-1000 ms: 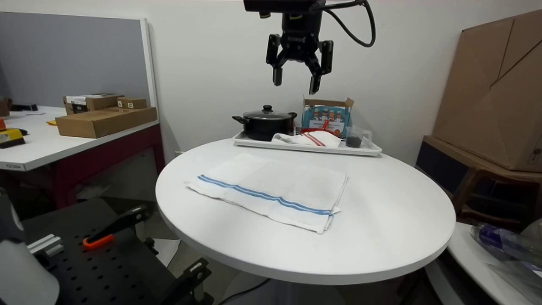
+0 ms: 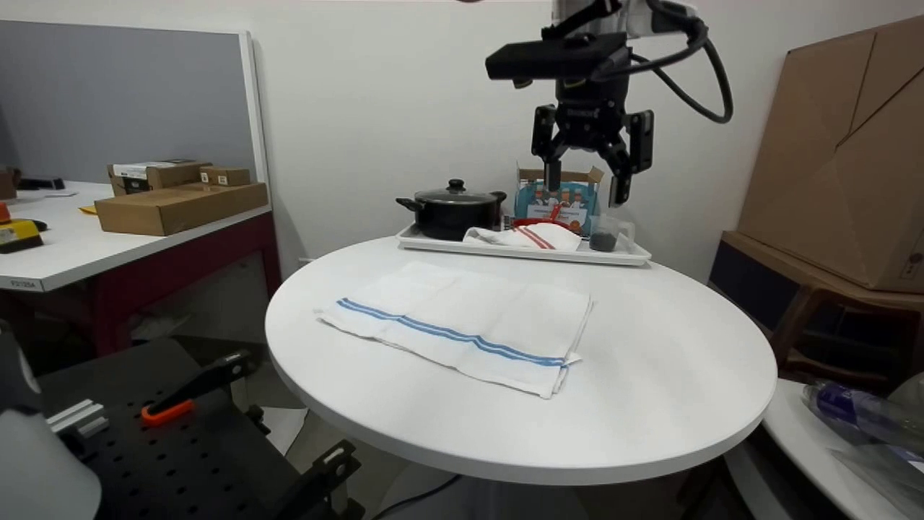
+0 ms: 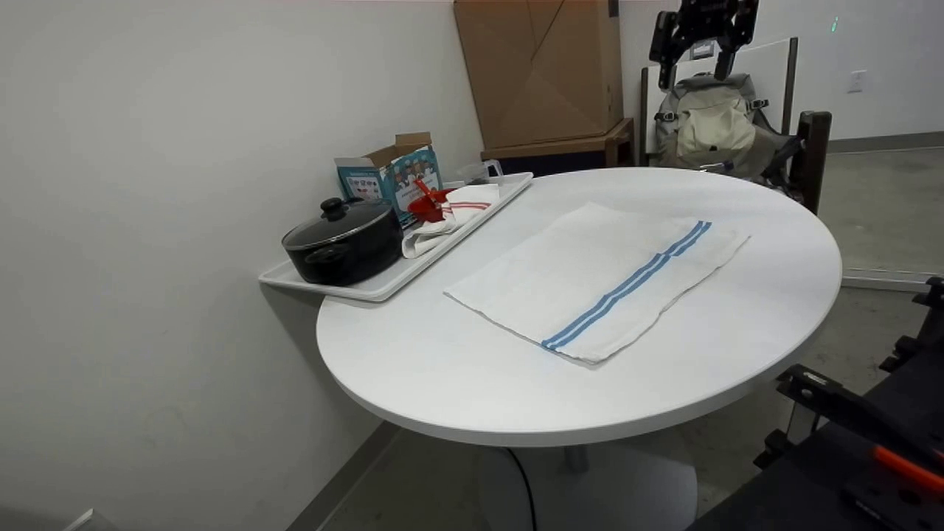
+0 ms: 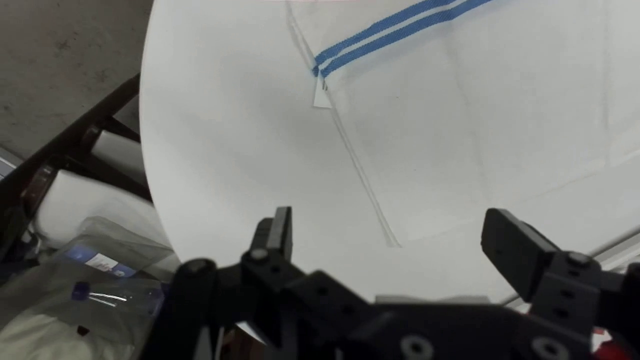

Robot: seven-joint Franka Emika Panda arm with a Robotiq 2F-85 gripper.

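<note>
A white towel (image 2: 485, 316) with blue stripes lies flat on the round white table (image 2: 676, 381), a small tag sticking out at one striped edge. My gripper (image 2: 585, 192) hangs well above the back right of the table, open, with nothing between its fingers. In exterior view 2 the gripper (image 3: 695, 78) shows at the top right, high over the table's far side. Looking down in the wrist view, the towel (image 4: 420, 144) has one corner beyond the fingertips, in the gap as seen from above, while the gripper stays clear of the cloth.
Along the wall, a white tray (image 3: 382, 290) bears a black lidded pot (image 2: 455, 211), a red-striped cloth (image 2: 528, 235), a red item (image 3: 431, 203), a blue box (image 2: 559, 198) and a clear cup (image 2: 608, 234). Bare tabletop surrounds the towel, widest at right in exterior view 1.
In exterior view 1 my gripper has moved to the right and lower, still open. The towel and the things on the tray have stayed where they were.
</note>
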